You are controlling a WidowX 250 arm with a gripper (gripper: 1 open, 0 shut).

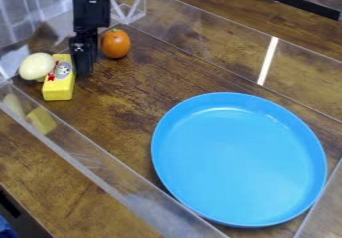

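My dark gripper [80, 52] is at the upper left, its arm reaching down from the top edge. Its lower end is just above and beside a yellow box [59, 86] with a red-and-white print, which stands near a white egg-like object [36, 67]. An orange round fruit [116, 45] lies just to the gripper's right. The fingers are small and dark, so whether they are open is hard to see.
A large blue plate [238, 158] fills the lower right. Clear walls edge the wooden surface [120, 142] at the left. The middle and upper right are mostly bare wood.
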